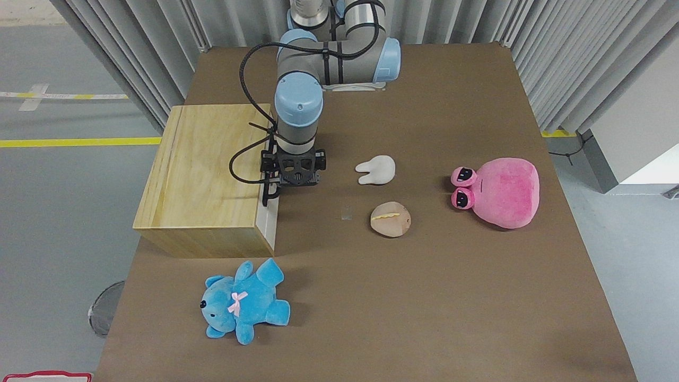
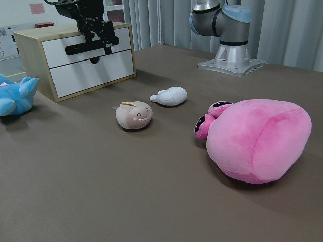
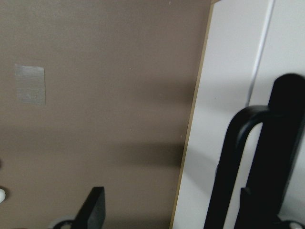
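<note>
A wooden two-drawer cabinet (image 1: 197,172) with white fronts (image 2: 86,75) stands at the left of the table. My gripper (image 1: 272,191) is down at the front of its upper drawer, at a black horizontal bar handle (image 2: 75,48). In the wrist view the black handle fills the right side beside my dark fingers; whether they are shut on it I cannot make out. Both drawers look closed.
A blue bear (image 1: 251,302) lies in front of the cabinet. A white plush (image 1: 379,170), a beige round plush (image 1: 390,223) and a pink plush (image 1: 503,194) lie to the right on the brown table (image 1: 414,305), whose front area is mostly clear.
</note>
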